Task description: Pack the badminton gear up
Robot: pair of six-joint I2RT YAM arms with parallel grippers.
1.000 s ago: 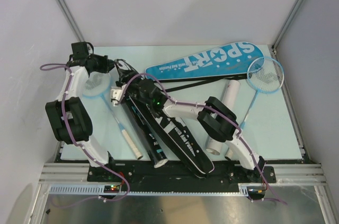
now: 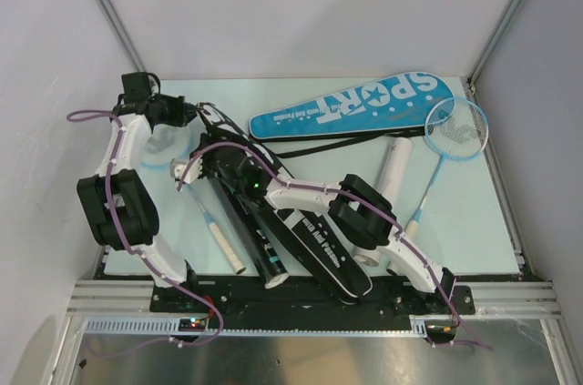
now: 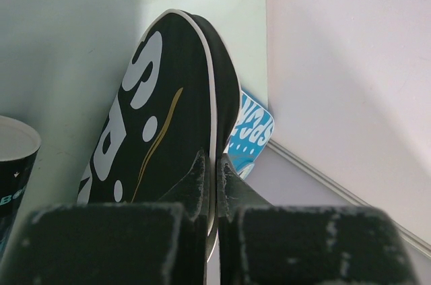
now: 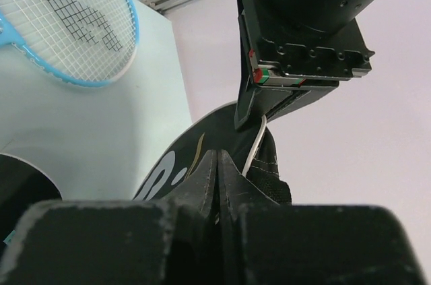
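Note:
The black racket bag (image 2: 310, 238) lies slantwise across the middle of the table, its upper end beneath both arms. My left gripper is shut on the bag's pale edge, which runs between its fingertips; the right wrist view shows this grip too. Close to it, my right gripper is shut over the bag's dark side, and nothing shows clearly between its fingers. A blue racket (image 2: 219, 238) rests at the left, its head partly behind the left arm. Another blue racket (image 2: 457, 128) lies at the right. At the back is a blue bag (image 2: 364, 105) marked SPORT.
A dark tube (image 2: 271, 268) lies between the left racket's handle and the black bag. A white tube (image 2: 394, 167) stretches along the right of centre, partly under the right arm. Black straps cross the middle. Bare table (image 2: 474, 212) shows at the right.
My right gripper has moved left and slightly toward the front along the bag's upper end. The left arm has stayed in place. The rackets, tubes and blue bag have not moved.

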